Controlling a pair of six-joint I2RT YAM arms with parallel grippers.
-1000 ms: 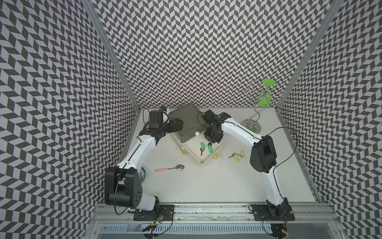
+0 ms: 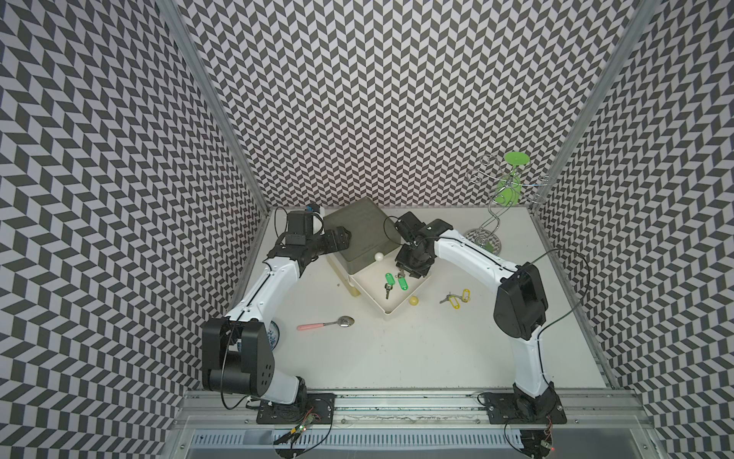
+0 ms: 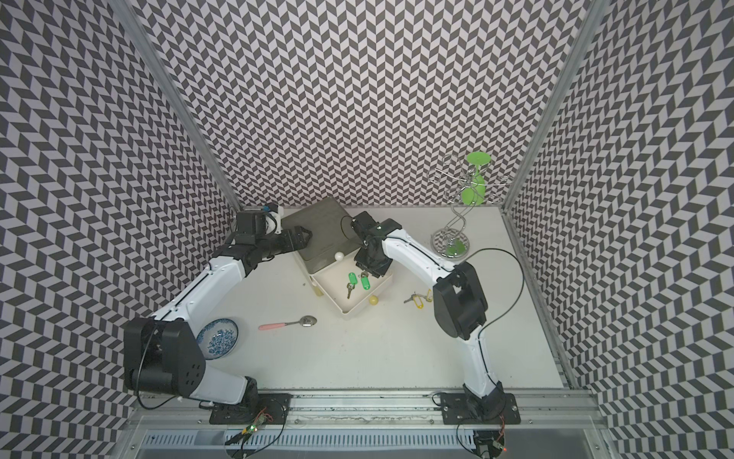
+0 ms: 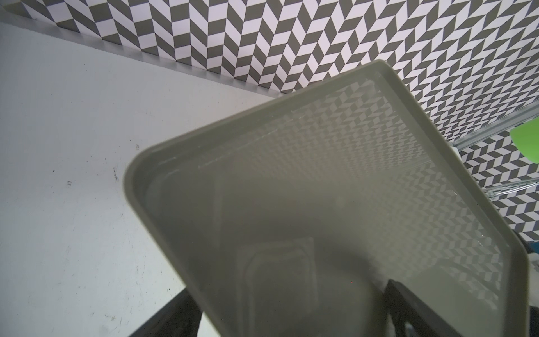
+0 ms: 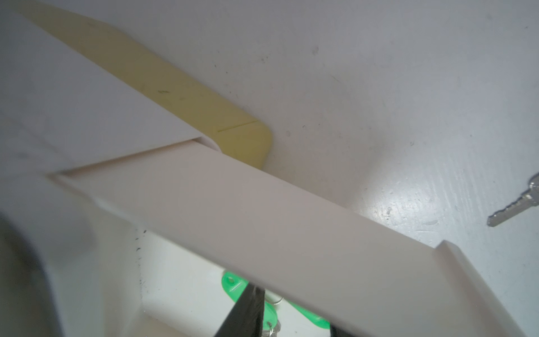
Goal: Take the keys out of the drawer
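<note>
A pale drawer stands pulled out of a grey-topped cabinet. On its floor lie two keys with green tags, the left tag and the right tag. Over the drawer's right side, my right gripper is open, with a green tag near one finger and nothing gripped. The drawer wall crosses its wrist view and hides part of the tags. My left gripper is at the cabinet's left, its fingers wide apart near the top's edge; any contact is unclear.
Yellow-tagged keys lie right of the drawer, and a yellow knob is on the drawer's front. A white knob is on the cabinet's front. A pink-handled spoon, blue bowl and wire rack stand around. The front table is clear.
My right gripper has shifted slightly right and forward over the drawer. The right key and tag have moved a little. The left arm shows no clear movement.
</note>
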